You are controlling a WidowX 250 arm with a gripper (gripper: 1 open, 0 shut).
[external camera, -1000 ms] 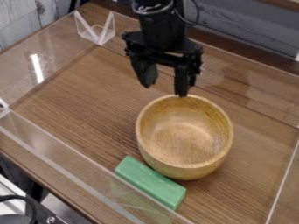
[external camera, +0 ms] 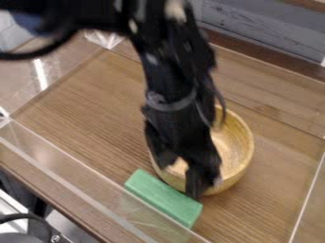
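Note:
My black gripper hangs low over a round pale-yellow bowl, covering most of it. It is motion-blurred, with its fingertips near the bowl's front part, just behind a green block. The green block lies on the wooden table at the front of the bowl. Nothing shows held in the gripper, which looks open.
Bare table lies to the left and right of the bowl. A clear edge strip runs along the front left, with dark cables beyond it. A white object at the back left is partly hidden by the arm.
The arm has swept down and toward the front, from above the back of the bowl to low over it and close to the green block. The block and bowl look unmoved.

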